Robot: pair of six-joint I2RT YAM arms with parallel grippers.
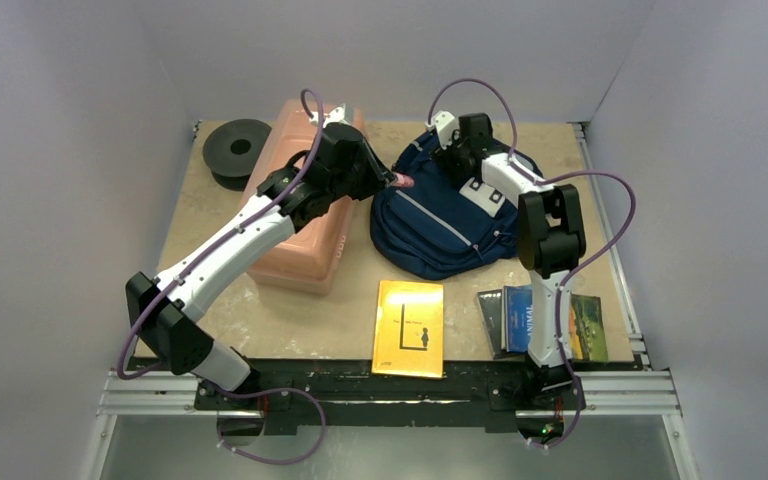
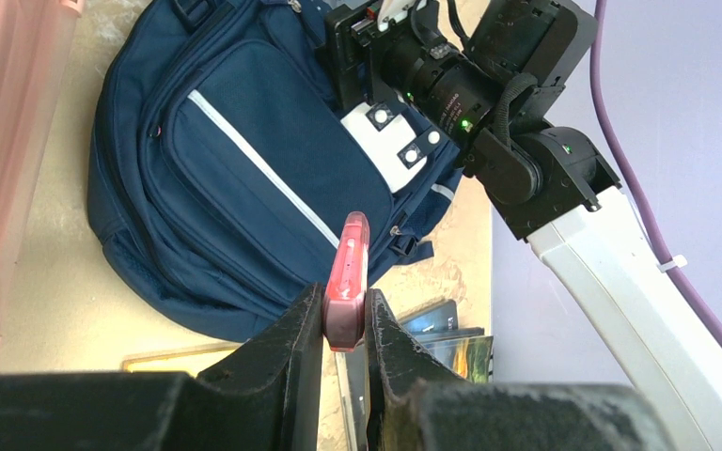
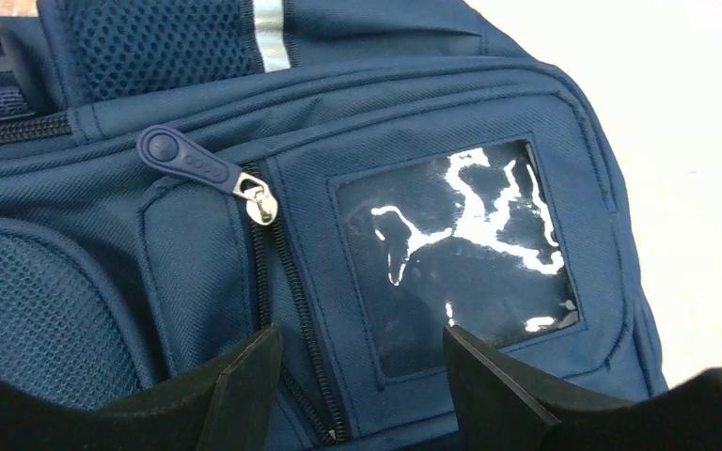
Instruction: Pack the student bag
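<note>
A navy backpack (image 1: 430,230) lies flat in the middle back of the table. My left gripper is shut on a pink object (image 2: 348,272), held over the bag's left side beside the pink bin. My right gripper hovers low over the bag's upper part, its fingers apart, with a zip pull (image 3: 191,158) and a clear window pocket (image 3: 451,263) in view below. A yellow book (image 1: 408,328) lies in front of the bag; several books (image 1: 494,325) are stacked at front right, partly under the right arm.
A large pink plastic bin (image 1: 305,260) stands left of the bag, under the left arm. A dark round spool (image 1: 235,145) sits at the back left. Bare table shows between bin and yellow book, and at the front left.
</note>
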